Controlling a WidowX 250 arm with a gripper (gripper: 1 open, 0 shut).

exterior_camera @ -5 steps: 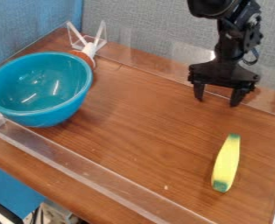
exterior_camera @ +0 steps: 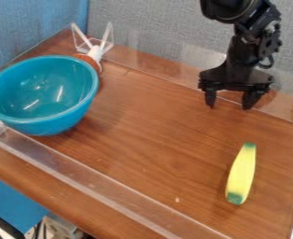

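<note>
My black gripper point(exterior_camera: 231, 96) hangs at the upper right over the wooden table point(exterior_camera: 149, 159), its two fingers pointing down and spread apart, with nothing visible between them. A large teal bowl point(exterior_camera: 41, 96) stands at the left. A yellow toy banana point(exterior_camera: 242, 174) with green at its tips lies at the lower right, well below the gripper and apart from it.
A white-and-orange object point(exterior_camera: 93, 48) with thin prongs stands behind the bowl at the back left. Clear plastic edges run along the table's back and front. A grey padded wall is behind. The middle of the table is bare.
The gripper has shifted very slightly left. The bowl and banana have not moved.
</note>
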